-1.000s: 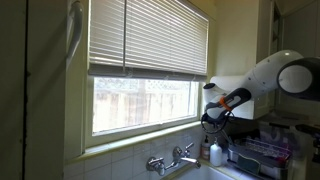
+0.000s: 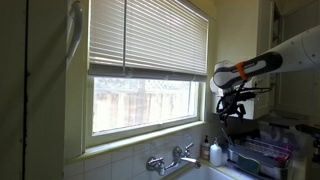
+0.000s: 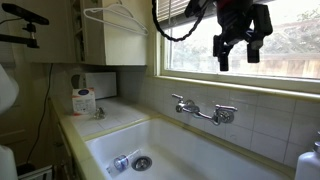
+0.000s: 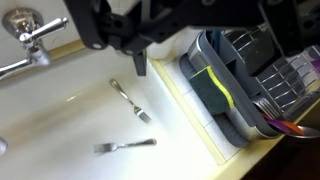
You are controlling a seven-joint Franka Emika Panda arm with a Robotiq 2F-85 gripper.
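Note:
My gripper (image 3: 240, 56) hangs high above the sink in exterior view 2, its two fingers apart and nothing between them. Two forks lie on the white sink floor in the wrist view: one fork (image 4: 130, 101) slants near the middle, the other fork (image 4: 125, 146) lies lower down. A small clear bottle (image 3: 122, 162) rests on its side close to the drain (image 3: 142, 163). Beside the sink stands a grey dish rack (image 4: 240, 118), with a green item with a yellow edge (image 4: 213, 92) at its near side and several utensils (image 4: 288, 128) inside.
The wall faucet (image 3: 205, 109) juts over the sink's back edge. Soap bottles (image 2: 215, 154) stand between the faucet and the rack (image 2: 257, 158). On the far counter is a white box (image 3: 84, 101); a hanger (image 3: 113, 14) hangs from the cabinet. Much of the sink floor is bare.
In exterior view 1, the arm and gripper have moved right and somewhat upward, from near the window's edge to above the soap bottles and rack side. The objects there look unmoved.

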